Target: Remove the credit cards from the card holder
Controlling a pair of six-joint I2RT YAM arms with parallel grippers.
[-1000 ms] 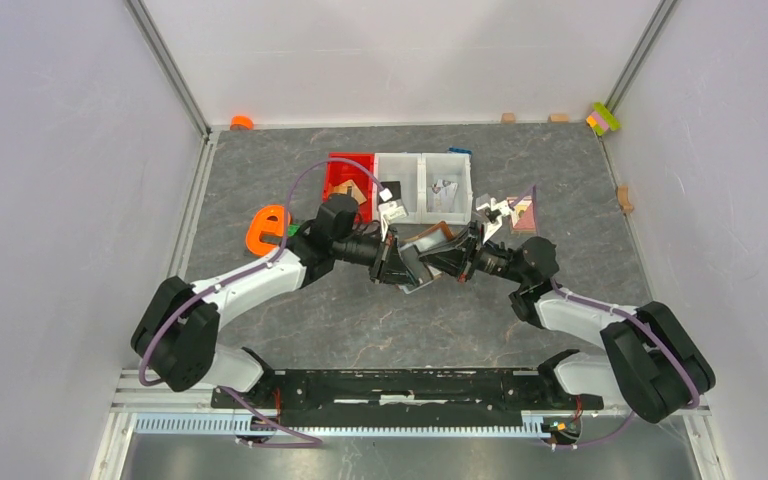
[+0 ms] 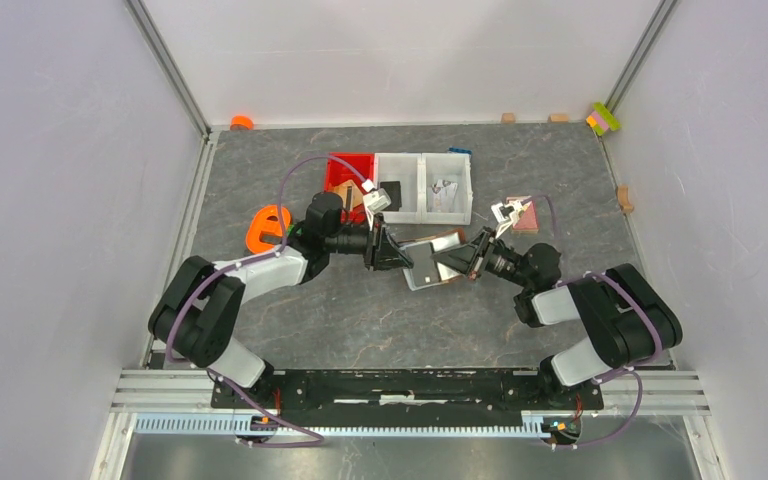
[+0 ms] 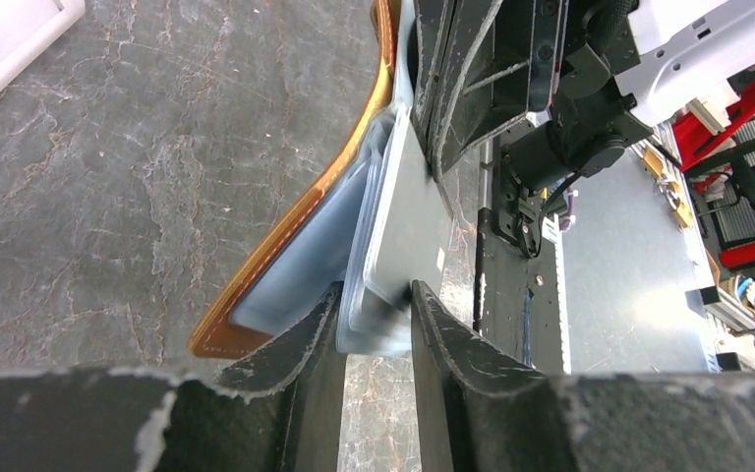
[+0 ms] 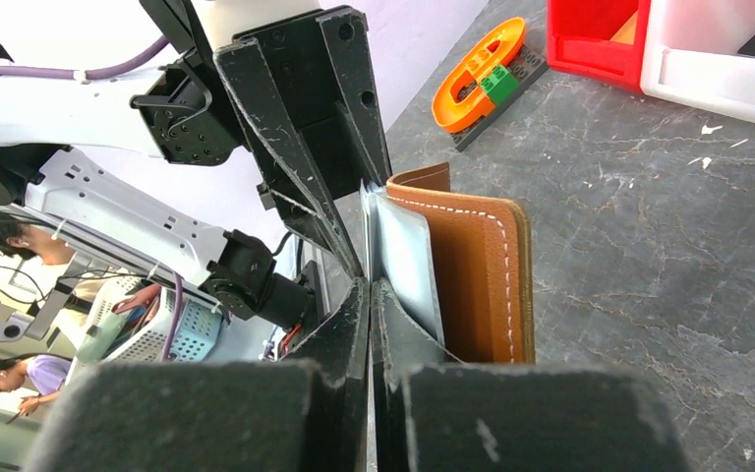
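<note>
A brown card holder (image 4: 482,275) with white stitching and clear inner sleeves (image 3: 300,270) hangs spread open above the table. My right gripper is shut on its thin sleeves; only a sliver shows at the fingertips. On the opposite side my left gripper stands open, its fingers apart on either side of the sleeves' edge. A grey card (image 3: 408,231) shows in the front sleeve, its lower corner between those fingers. From above, the two grippers face each other with the grey sleeve pages (image 2: 422,268) between them.
Behind the holder stand a white two-part tray (image 2: 421,188) and a red bin (image 2: 338,175). An orange ring-shaped toy (image 2: 263,230) lies left, and a pinkish flat item (image 2: 526,222) lies behind the right arm. The table's front is clear.
The right gripper shifted slightly right with the holder.
</note>
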